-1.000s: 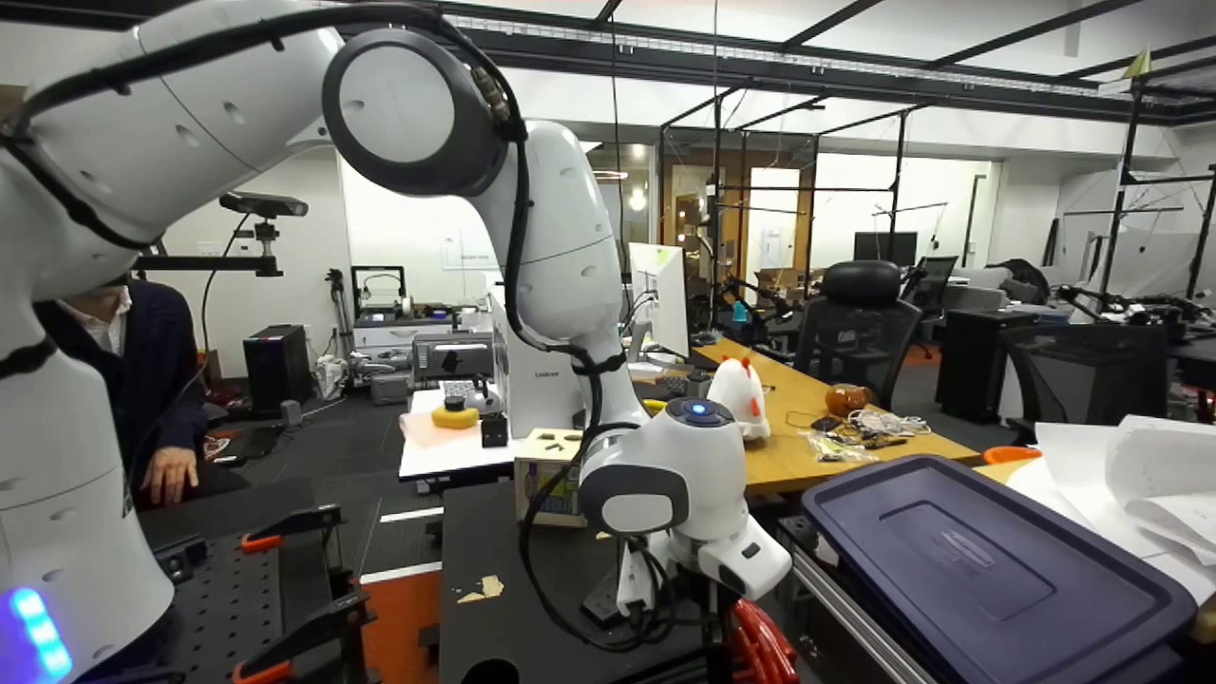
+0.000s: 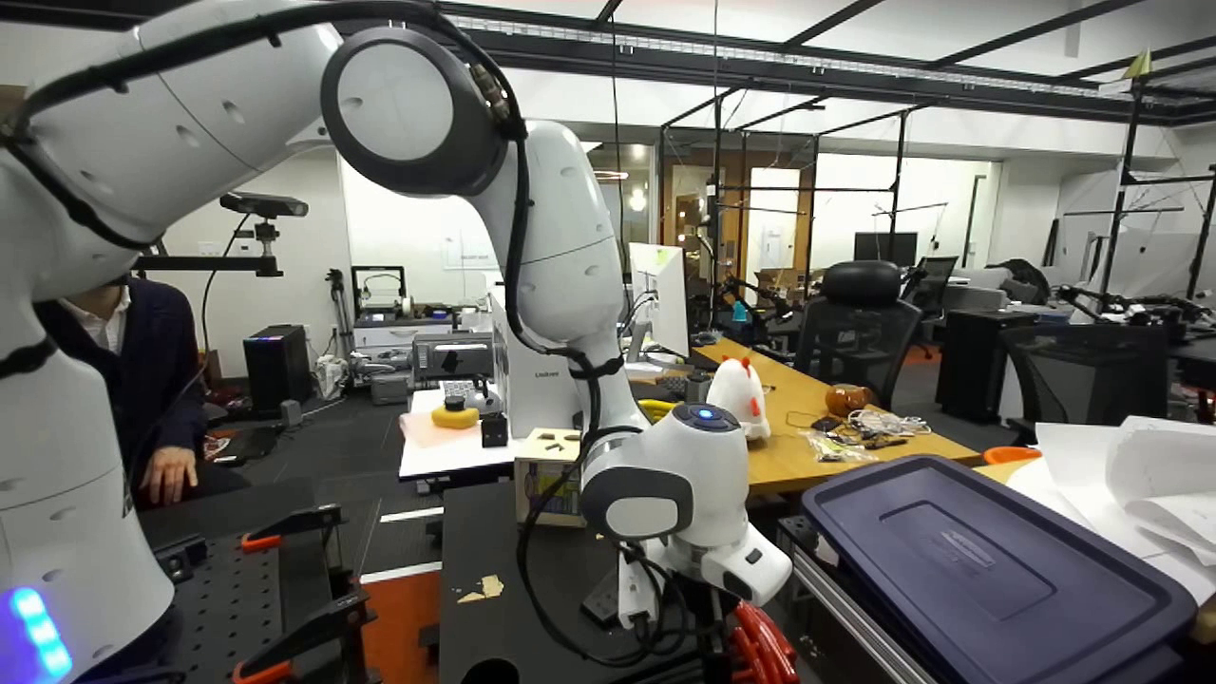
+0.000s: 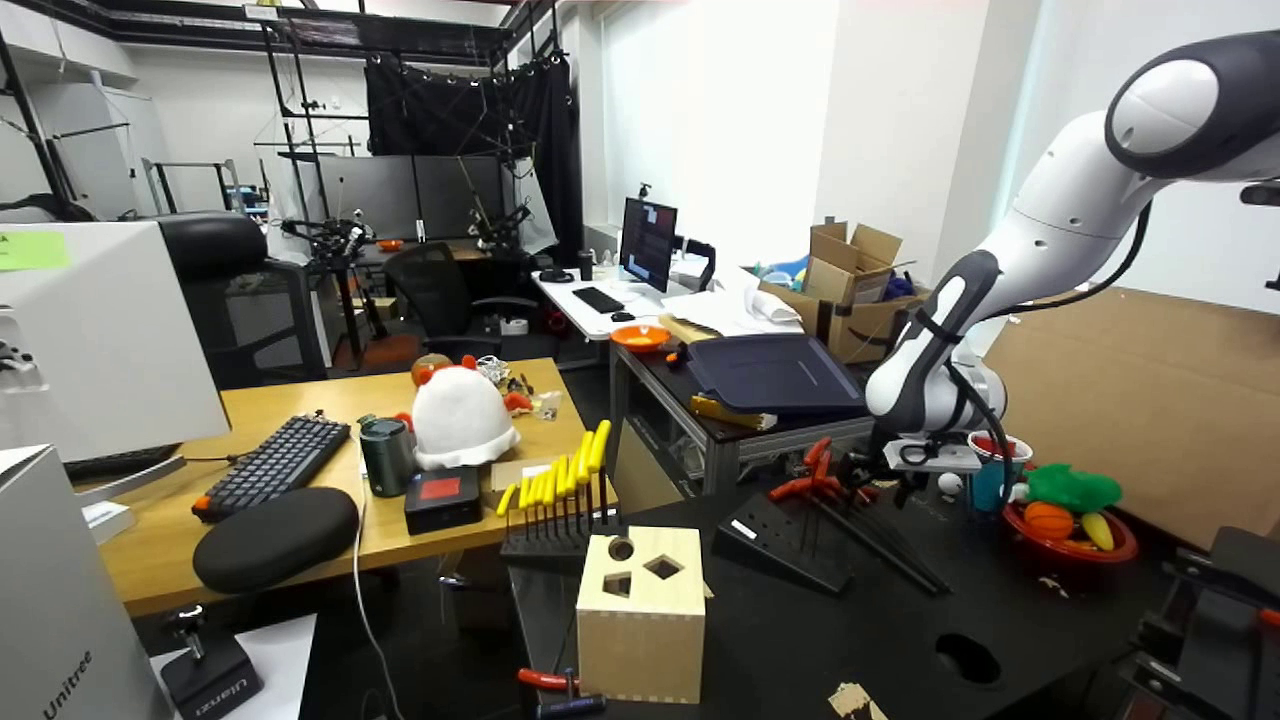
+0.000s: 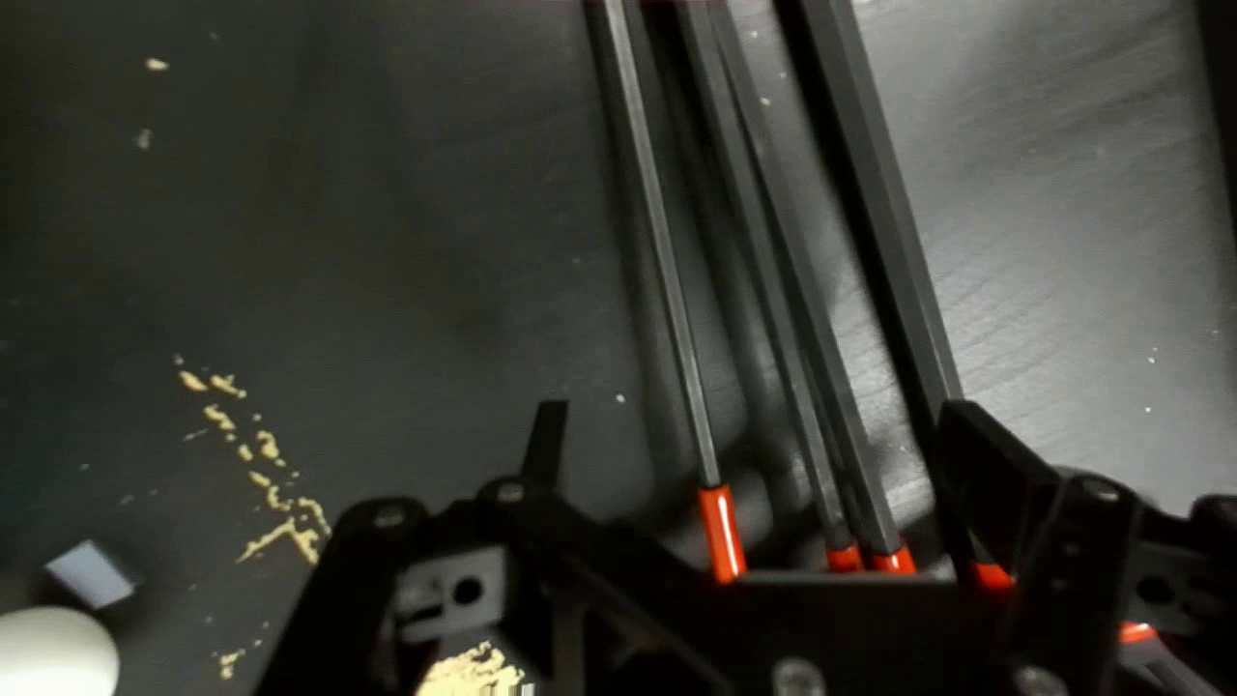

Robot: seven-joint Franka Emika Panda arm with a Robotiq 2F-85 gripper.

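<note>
My gripper stands open in the wrist view, its dark fingers spread wide over the black tabletop. Several long dark metal bars (image 4: pixel 800 331) with red ends run between and under the fingers. The leftmost thin bar (image 4: pixel 669 255) ends in a red tip (image 4: pixel 721 534) inside the gap. On the right, a thicker bar (image 4: pixel 887 215) passes at or just under the right finger (image 4: pixel 986 464); contact cannot be made out. Exterior view 2 shows the bars (image 3: pixel 888 546) on the table with their red handles (image 3: pixel 813 480), beside the partly hidden gripper.
A wooden shape-sorter box (image 3: pixel 641 630), a dark wedge-shaped block (image 3: pixel 780 546) and a rack of yellow-handled tools (image 3: pixel 564 486) stand on the table. Near the arm are a red bowl of toy food (image 3: pixel 1068 546) and a white cup (image 3: pixel 1002 446). A white ball (image 4: pixel 52 655) lies lower left.
In exterior view 1 the arm's end has shifted slightly down and to the right, with its cable moving along. The surrounding objects look unmoved.
</note>
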